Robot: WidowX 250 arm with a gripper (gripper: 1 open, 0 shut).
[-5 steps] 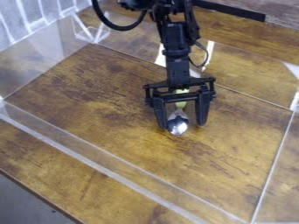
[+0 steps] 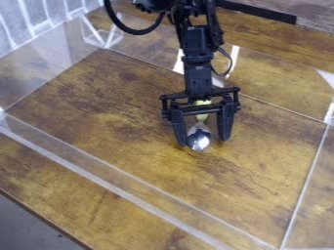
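Observation:
My black gripper (image 2: 201, 132) is low over the wooden table, its two fingers spread apart around a small object with a shiny silver end (image 2: 198, 140). A pale yellow-green part (image 2: 202, 115) shows behind the gripper body, partly hidden by it. I cannot tell whether the fingers touch the object.
The wooden board (image 2: 92, 146) has clear free room to the left and front. Clear low walls or edges (image 2: 156, 205) border it, and a dark strip (image 2: 294, 12) runs along the back right.

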